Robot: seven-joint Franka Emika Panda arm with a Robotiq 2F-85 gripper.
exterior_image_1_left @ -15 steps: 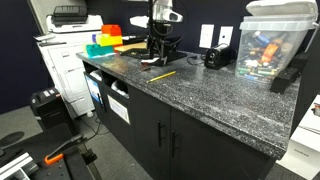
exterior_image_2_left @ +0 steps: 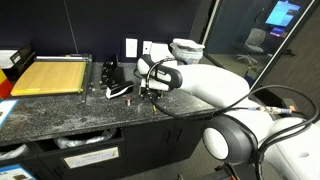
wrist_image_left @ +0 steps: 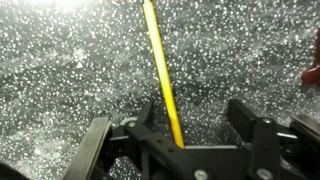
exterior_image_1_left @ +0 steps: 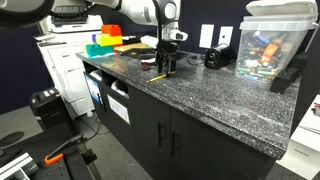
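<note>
A thin yellow pencil-like stick (wrist_image_left: 160, 60) lies on the speckled dark countertop. In the wrist view it runs from the top edge down between my fingers, closer to the left finger (wrist_image_left: 147, 114) than to the right one. My gripper stands part open, its fingertips apart with a gap of countertop on the stick's right. From the side, the gripper (exterior_image_1_left: 168, 70) is low over the counter at the yellow stick (exterior_image_1_left: 156, 79). Whether a finger touches the stick cannot be made out.
A red object (wrist_image_left: 312, 72) shows at the wrist view's right edge. A black appliance (exterior_image_1_left: 217, 57) stands near the wall, and a clear lidded bin (exterior_image_1_left: 270, 48) further right. Colored containers (exterior_image_1_left: 105, 40) sit at the far left. The counter's right front is bare.
Over the last second my gripper has come down and to the right, from above the counter to the yellow stick.
</note>
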